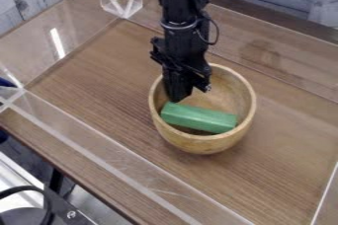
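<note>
A wooden bowl sits on the table, holding a green block that lies along its front part. The black gripper reaches down from above at the back left of the bowl, its tips just above the block's left end. The tips look close together, and nothing shows between them, though they are dark and hard to make out.
The wooden table is clear to the left and right of the bowl. Clear plastic edging runs along the left side, with a black cable at the bottom left. A grey plank wall stands behind.
</note>
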